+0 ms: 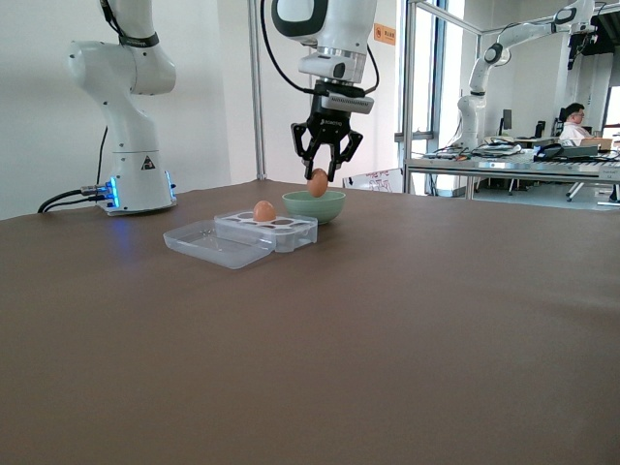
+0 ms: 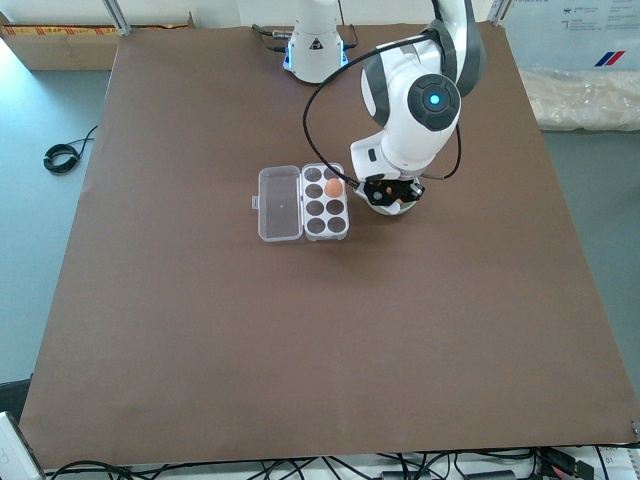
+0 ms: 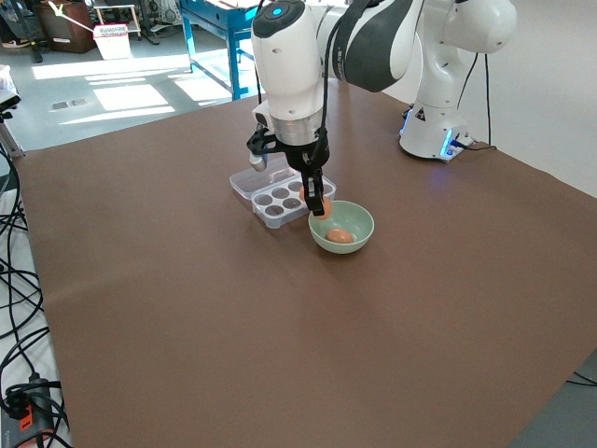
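My gripper point(image 1: 319, 170) is shut on a brown egg point(image 1: 317, 186), held just above the green bowl point(image 1: 329, 207). Another egg point(image 3: 339, 236) lies in the bowl. The clear egg box point(image 2: 326, 229) with round wells has its lid point(image 2: 279, 206) open to the side; one egg point(image 2: 333, 188) sits in it. In the camera left view the arm hides most of the bowl.
The brown table point(image 2: 330, 340) is mostly bare. My white arm base point(image 1: 136, 184) stands at the back with cables. Cables and power strips run along one edge outside the tabletop.
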